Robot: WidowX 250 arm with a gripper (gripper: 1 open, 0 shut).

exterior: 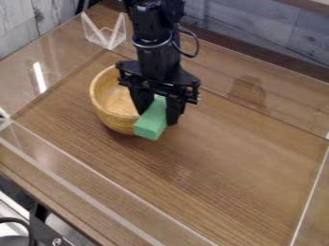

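Observation:
A green object (153,125), like a small block or bottle, hangs upright at a slight tilt from my black gripper (157,106), which is shut on it. It is just in front of the right part of a yellow bowl (108,96), partly overlapping it in view. The bowl's right side is hidden behind the arm and gripper, and whether the green object touches it I cannot tell.
The wooden table (225,173) is clear to the right and in front. A pale wall runs along the back, and a pale line along the table top at the right. A dark cable lies at the lower left corner, with something clear at the left edge.

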